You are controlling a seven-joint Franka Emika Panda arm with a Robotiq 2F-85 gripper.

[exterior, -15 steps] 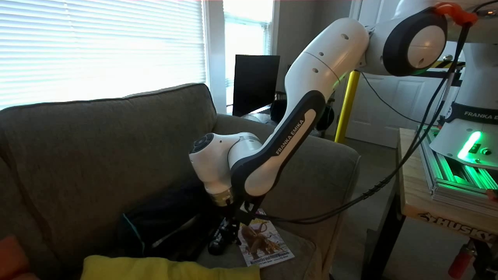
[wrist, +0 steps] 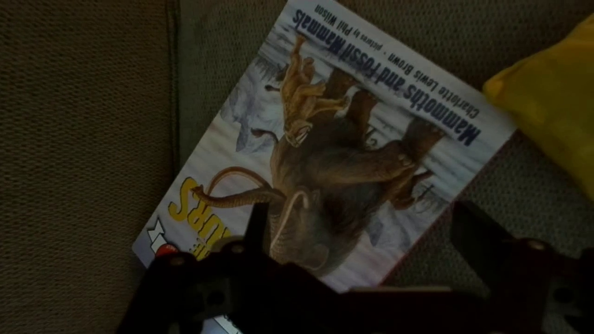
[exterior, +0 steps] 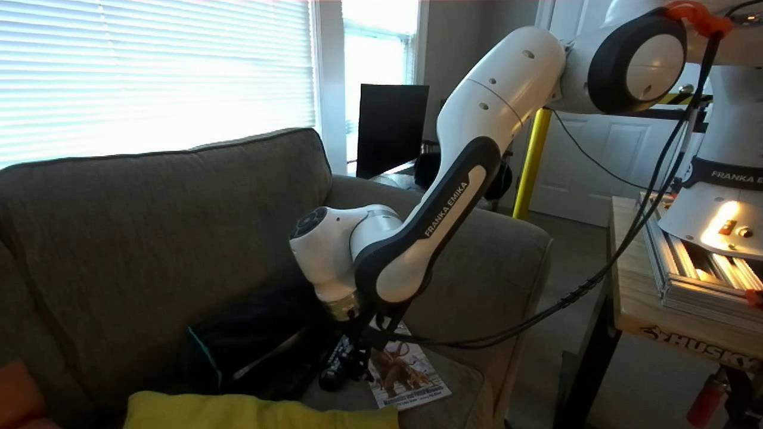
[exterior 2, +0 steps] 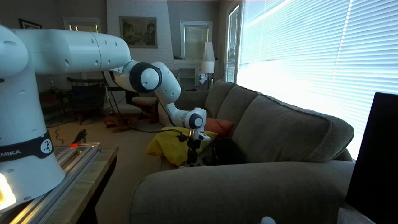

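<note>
A picture book with mammoths on its cover (wrist: 356,167) lies flat on the grey couch seat (exterior: 458,382). My gripper points down above it, with its dark fingers spread wide and part of the book visible between them. The left finger (wrist: 259,222) overlaps the cover in the wrist view, while the right finger (wrist: 473,225) appears just past the book's edge. Whether either touches it cannot be told. In exterior view 1 the black gripper (exterior: 350,361) hides part of the book (exterior: 408,375).
A yellow pillow (exterior: 250,411) lies close to the book on the seat. Black cloth or a bag (exterior: 257,339) rests against the couch back. The couch armrest (exterior 2: 238,186) rises between the seat and the robot's side. Dark cables (exterior: 493,342) hang from the arm.
The arm's wrist has shifted very slightly, and the hanging cable sits a little lower. The light on the robot's base went from green to yellowish white. The book looks unmoved.
</note>
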